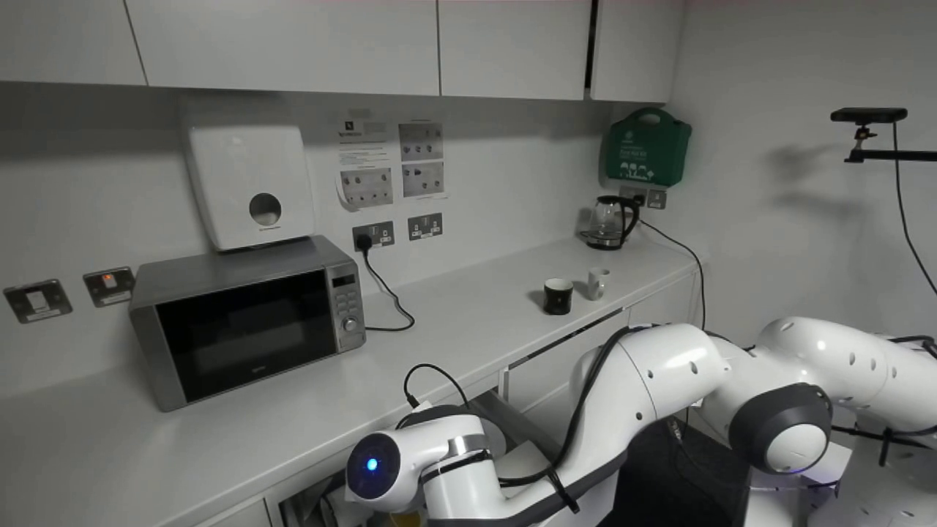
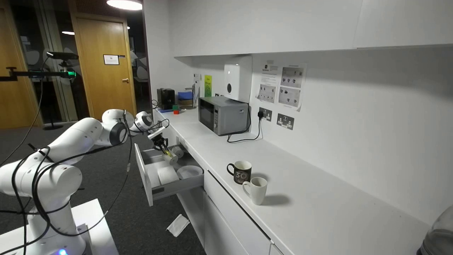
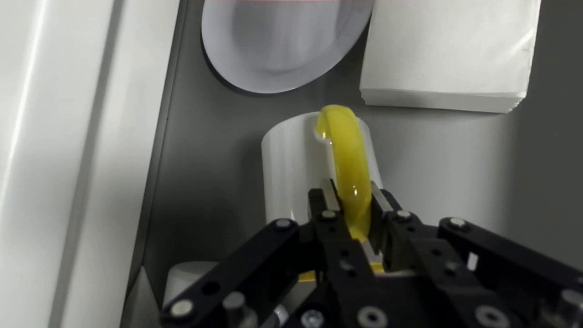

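Note:
In the wrist view a white mug (image 3: 292, 164) with a yellow handle (image 3: 350, 156) lies on its side in the open drawer, handle uppermost. My gripper is shut on that handle, a finger against each side. A strip of yellow rim shows below, partly covered by the gripper. Exterior view 2 shows the gripper (image 2: 160, 143) reaching down into the drawer (image 2: 176, 192) from above. The arm (image 1: 465, 448) hides the gripper in exterior view 1.
The drawer also holds a white bowl (image 3: 284, 68), a white stack (image 3: 448, 54) and another white item (image 3: 188, 276) close to the gripper. The drawer wall (image 3: 109, 164) runs along the left. On the counter stand a microwave (image 1: 250, 320), a black mug (image 1: 557, 297) and a white mug (image 1: 598, 284).

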